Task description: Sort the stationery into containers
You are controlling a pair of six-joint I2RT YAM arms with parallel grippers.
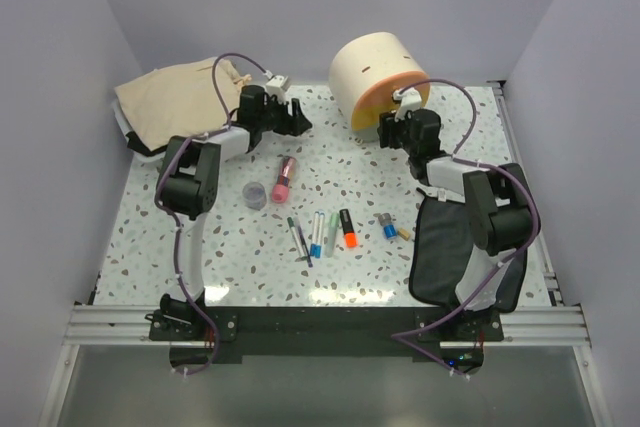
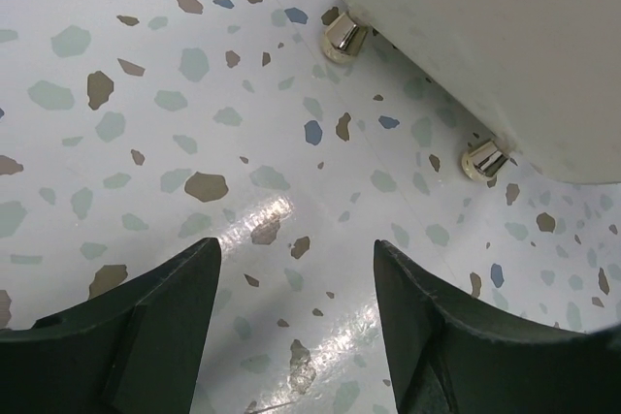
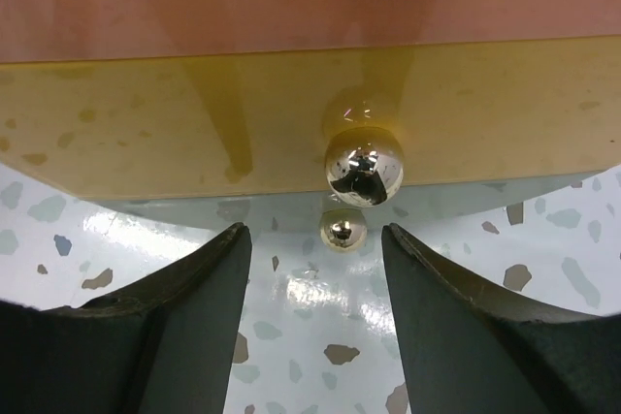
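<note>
A cream drawer cabinet [image 1: 370,62] stands at the back, its drawers orange, yellow and grey with metal knobs. Right in front of it is my right gripper [image 1: 386,133], part open; in the right wrist view the yellow drawer's knob [image 3: 364,167] and the grey drawer's knob [image 3: 343,230] show just beyond the fingertips, with nothing gripped. My left gripper [image 1: 301,119], open and empty, hovers left of the cabinet. On the table lie pens [image 1: 298,240], markers [image 1: 318,234], a black-and-orange highlighter [image 1: 347,228], a blue item [image 1: 387,225] and a pink-ended item [image 1: 283,179].
A tan cloth [image 1: 180,104] covers a bin at the back left. A clear round container [image 1: 254,195] sits at mid left. A black mat or pouch [image 1: 455,257] lies at front right. The table centre is free.
</note>
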